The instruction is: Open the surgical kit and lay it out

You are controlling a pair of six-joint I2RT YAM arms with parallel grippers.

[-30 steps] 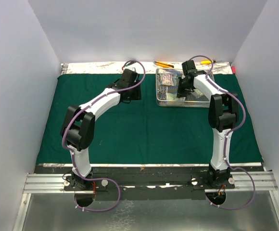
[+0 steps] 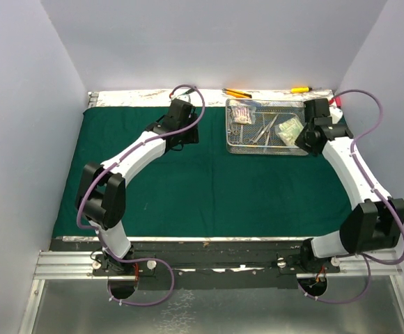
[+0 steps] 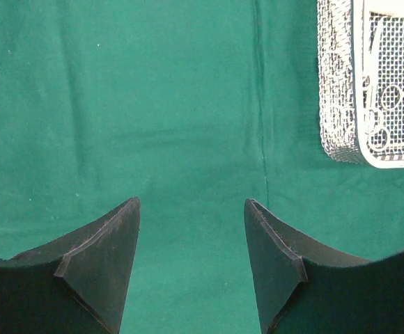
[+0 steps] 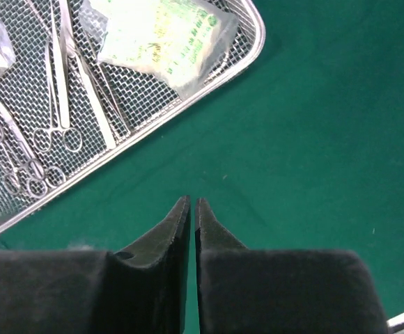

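A mesh steel tray (image 2: 258,149) lies on the green drape, holding scissors and forceps (image 4: 63,104), a bagged yellowish pack (image 4: 160,42) and a second bagged pack (image 2: 244,113) at its left. My left gripper stands open over bare drape left of the tray, nothing between its fingers. My right gripper is over drape beside the tray's right end, its fingertips close together with a narrow gap and nothing seen between them.
The green drape (image 2: 209,195) is clear in the front and at the left. Orange and yellow tools (image 2: 237,93) lie on the marble strip behind it. Grey walls bound both sides.
My right arm has swung right and toward the tray's right end, out from over its middle. The left arm has moved slightly.
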